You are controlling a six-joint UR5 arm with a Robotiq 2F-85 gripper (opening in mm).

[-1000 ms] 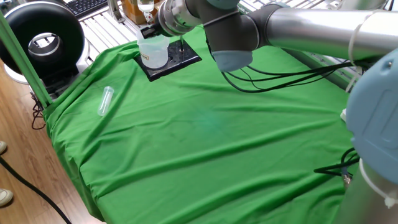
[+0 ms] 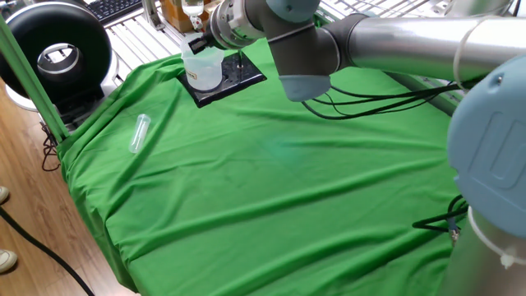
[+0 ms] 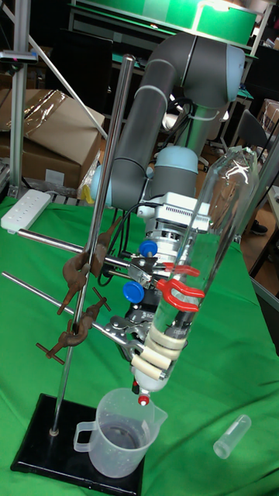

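Observation:
A tall glass vessel (image 3: 216, 223) with a red-tipped stopcock (image 3: 144, 398) at its lower end is clamped to a metal stand. Beneath the stopcock, a translucent plastic beaker (image 3: 122, 442) with a handle rests on the black stand base (image 3: 49, 434). From the other side, the same beaker (image 2: 205, 72) sits under the vessel's lower part (image 2: 192, 8). My gripper (image 2: 199, 43) is just above the beaker rim, close to the vessel's lower end. In the other view the clamps and glass largely hide it. Whether its fingers are apart or closed does not show.
A clear plastic tube (image 2: 140, 133) lies alone on the green cloth (image 2: 271, 189). Rusty clamp holders (image 3: 76, 326) and rods stick out from the stand pole (image 3: 98, 223). A white power strip (image 3: 25, 211) lies at the back. Most of the cloth is bare.
The arm's wrist and gripper have shifted slightly, the gripper a little rightward in exterior view 1, and the arm's large joint at right has moved a little left. Beaker and tube are unmoved.

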